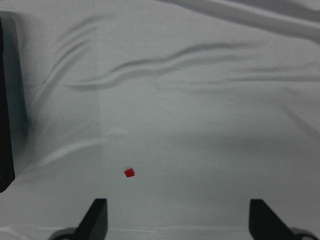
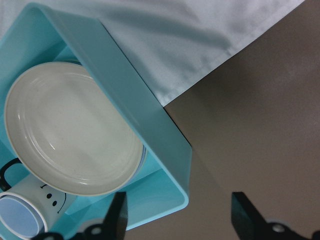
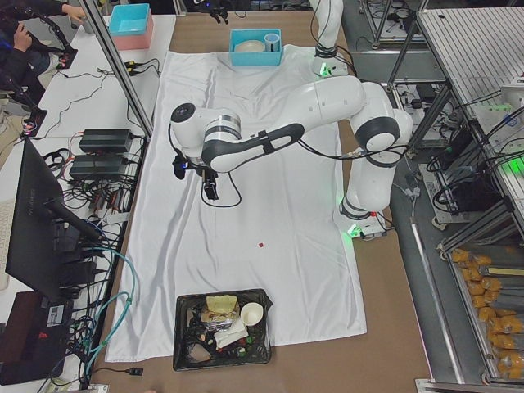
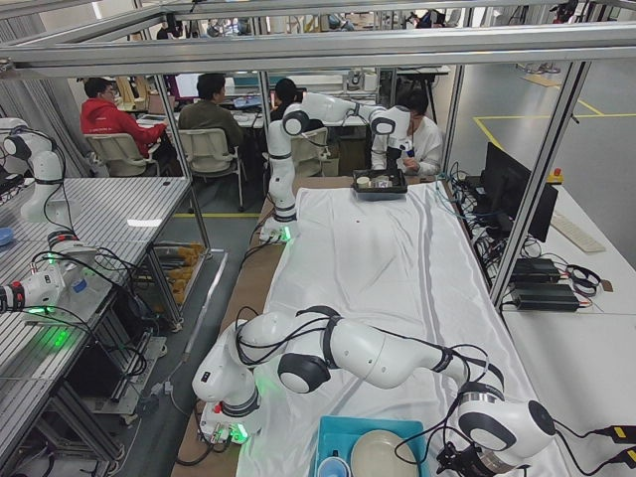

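Note:
My left gripper hangs open over the white cloth (image 1: 210,115), with a small red square (image 1: 129,172) below it in its wrist view. My right gripper is open at the corner of a blue bin (image 2: 160,140), holding nothing visible. In the bin lie a cream plate (image 2: 70,125) and a white mug (image 2: 30,210) with a face on it and a blue inside. In the left camera view the left arm reaches across the middle of the cloth.
A black tray (image 3: 182,327) with a cream bowl (image 3: 251,313) and mixed items sits at the cloth's other end. A monitor, cables and electronics line one side. The middle of the cloth is mostly clear.

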